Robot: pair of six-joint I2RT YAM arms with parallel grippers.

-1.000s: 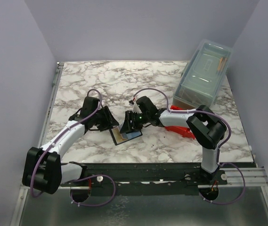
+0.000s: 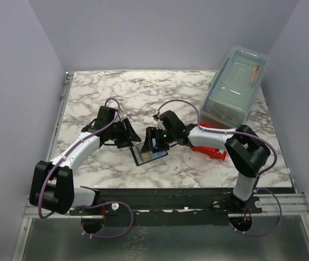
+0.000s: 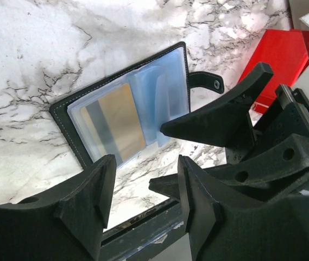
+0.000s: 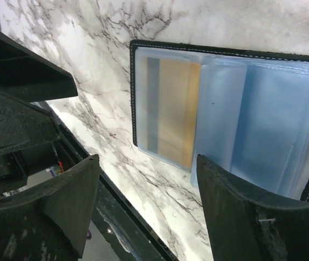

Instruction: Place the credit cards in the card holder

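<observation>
The black card holder [image 3: 62, 109] lies open on the marble table, clear blue plastic sleeves [image 4: 271, 119] inside and a tan card [image 4: 173, 109] showing under plastic on its left part. My left gripper hangs above the holder's near-left side, fingers apart with nothing between. My right gripper is over the holder's middle and right part, fingers apart around the sleeves' near edge; in the left wrist view one fingertip is by the upright middle sleeve. Whether it touches is unclear.
A red object [image 2: 208, 153] lies at the right, beside stacked translucent plastic bins [image 2: 235, 81]. The back and left of the table are bare marble. A dark table edge [image 2: 165, 196] runs along the front.
Since a second ago my left arm has moved up and slightly back from the holder; the right arm has shifted slightly. The holder has moved a little to the right.
</observation>
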